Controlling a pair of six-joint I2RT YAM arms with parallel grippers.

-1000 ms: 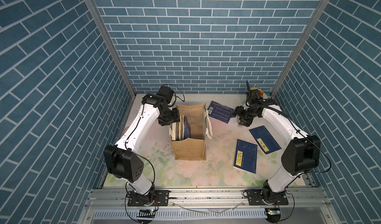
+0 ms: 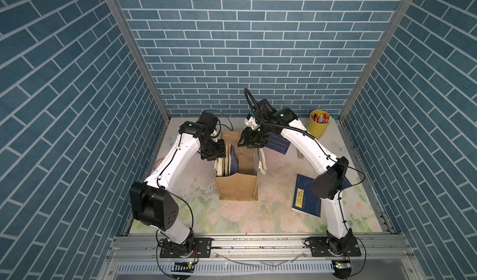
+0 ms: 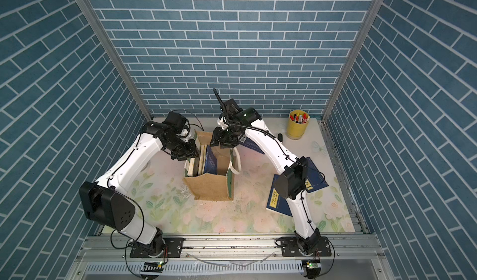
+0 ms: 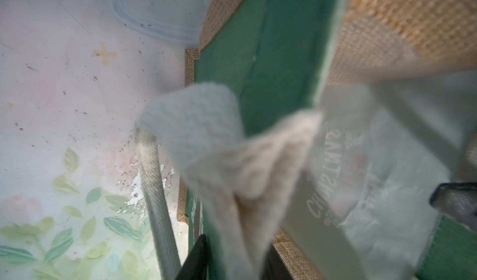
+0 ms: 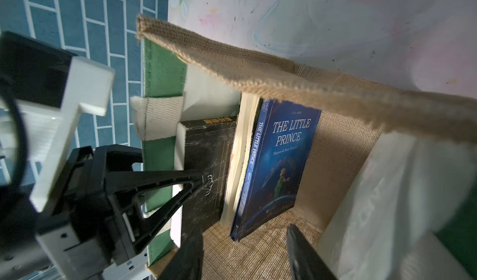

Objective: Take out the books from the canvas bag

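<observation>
The canvas bag (image 2: 237, 186) stands upright and open at the top, tan with green sides. Several books stand against its left wall; the blue "The Little Prince" (image 5: 278, 156) is rightmost, beside pale-paged books (image 5: 240, 156) and a black book (image 5: 211, 156). At the bag's left side, my left gripper (image 2: 218, 156) is shut on the white bag handle (image 4: 243, 180). My right gripper hangs over the bag's opening, its fingers (image 5: 191, 257) apart with nothing between them. It faces the books without touching The Little Prince.
Two dark blue books with yellow labels lie at right, including the nearer book (image 2: 307, 195); the right arm partly covers the other. Behind the bag's right side lies another blue book (image 2: 278, 143). A yellow pen cup (image 2: 317, 126) stands back right. The front table is clear.
My right gripper has swung left from beside the blue book at the right to over the bag's opening. My left gripper has barely moved.
</observation>
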